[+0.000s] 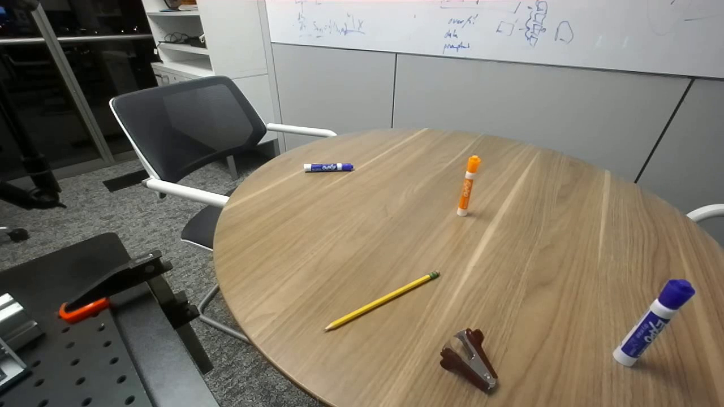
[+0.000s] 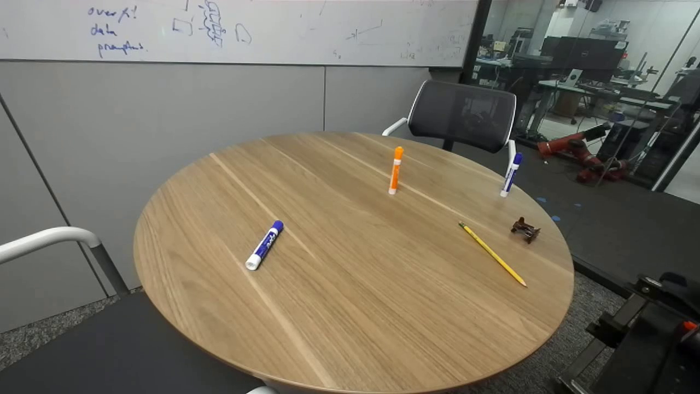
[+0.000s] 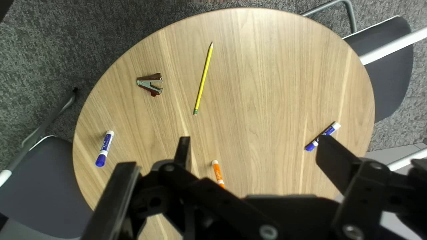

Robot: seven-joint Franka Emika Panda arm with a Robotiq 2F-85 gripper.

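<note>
Wide open and empty, my gripper looks down on the round wooden table [image 3: 264,100] in the wrist view; neither exterior view shows it. An orange marker [image 1: 468,187] stands upright on the table, its cap end hidden by my gripper's body in the wrist view [image 3: 217,171]. One blue-purple marker [image 1: 648,329] is upright near the edge. Another blue marker [image 2: 264,245] lies on its side; my right finger slightly overlaps it in the wrist view. The yellow pencil [image 3: 203,78] lies flat, with a brown staple remover [image 3: 150,84] beside it.
Chairs with white arms stand around the table, one [image 1: 190,129] at the back left in exterior view 1. A black cart [image 1: 88,353] with tools is close to the table's edge. Much of the tabletop between the objects is bare.
</note>
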